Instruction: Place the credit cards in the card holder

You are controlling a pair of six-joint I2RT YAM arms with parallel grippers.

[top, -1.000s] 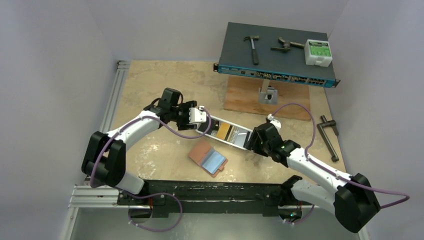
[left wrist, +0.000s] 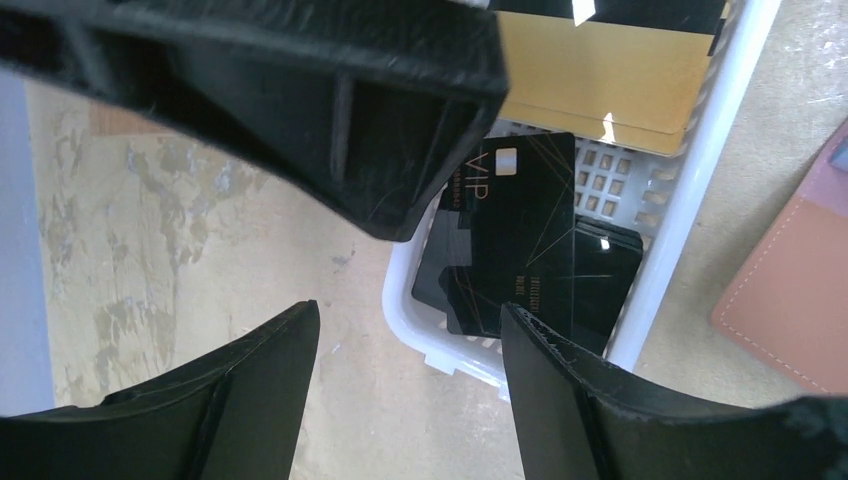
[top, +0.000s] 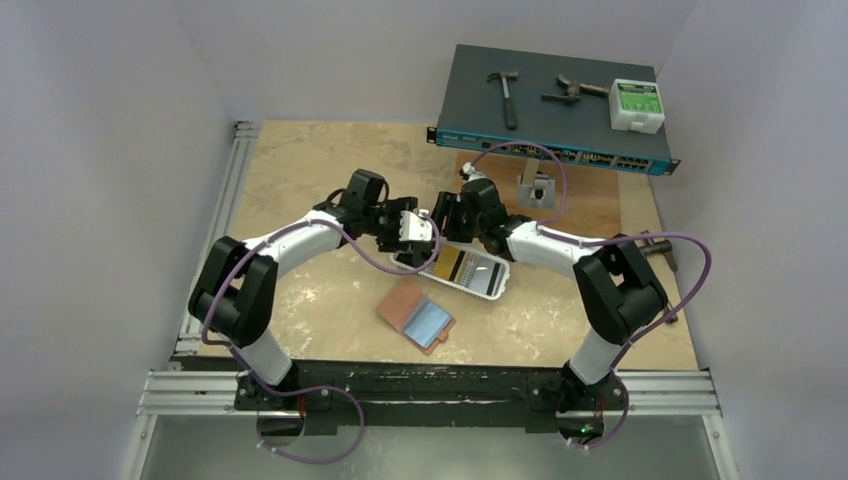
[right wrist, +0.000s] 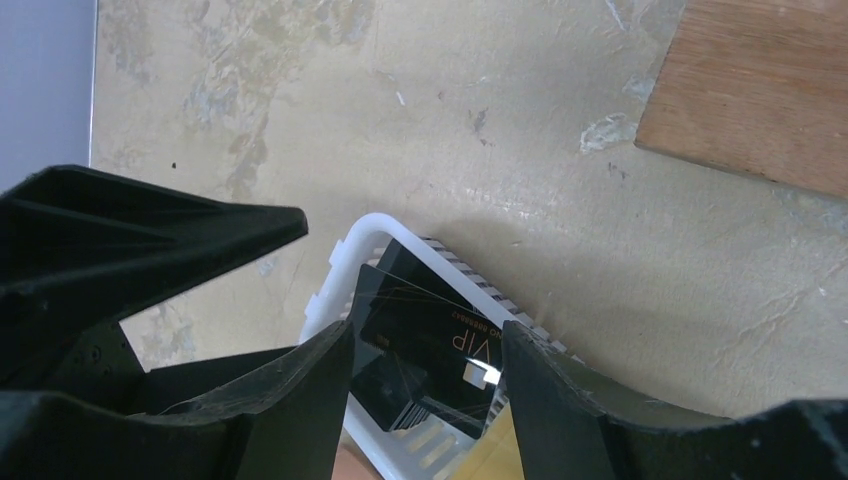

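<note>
Black cards (left wrist: 510, 240), one marked VIP, lie overlapping at one end of the white basket (left wrist: 690, 190). A gold card (left wrist: 595, 75) lies farther along in it. The open brown card holder (top: 404, 298), with a bluish clear pocket (top: 428, 322), rests on the table in front of the basket. My left gripper hovers over the black-card end, its fingers apart with nothing held. Across the basket's back side, my right gripper is above the cards, open and empty. In the left wrist view, the right gripper's dark finger (left wrist: 300, 90) reaches in from the upper left.
A wooden board (right wrist: 750, 95) lies behind the basket, under a raised dark switch (top: 545, 100) bearing hammers and a white box (top: 636, 106). Another hammer (top: 660, 250) lies at the right edge. The two grippers are very close together.
My right gripper has swung left and back from the basket's right end to its back side, beside the left gripper. The left has shifted right over the cards. Basket and holder stay put.
</note>
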